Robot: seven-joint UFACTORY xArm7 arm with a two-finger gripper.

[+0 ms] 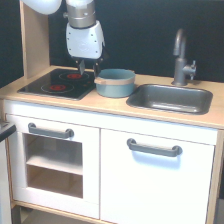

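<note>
A grey-blue pot stands on the wooden counter, between the black cooktop and the sink. My white gripper points down above the cooktop's right part, just left of and higher than the pot's rim. Its dark fingers look spread apart, with nothing seen between them. The fingertips are small and dark against the backdrop, so their exact gap from the pot cannot be made out.
The black cooktop with red rings lies left of the pot. A metal sink and dark faucet stand to the right. Below are an open-fronted cabinet door and a white door. A wooden post rises at the back left.
</note>
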